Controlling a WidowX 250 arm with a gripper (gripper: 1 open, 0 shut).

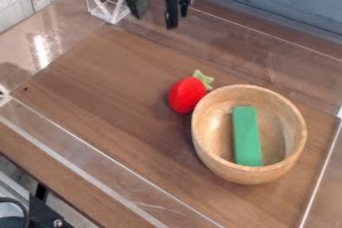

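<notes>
My black gripper (155, 12) hangs at the top of the view, above the back of the wooden table, beside a clear plastic piece (107, 6); whether it is open or shut is hard to tell. A red strawberry (186, 96) with green leaves lies near the middle of the table. Just right of it is a wooden bowl (217, 160) with a green block (246, 136) lying inside.
The table's left half (94, 102) is bare wood, with clear strips along its edges. A pale blue plank wall (267, 2) runs along the back. Dark hardware shows below the table at the lower left.
</notes>
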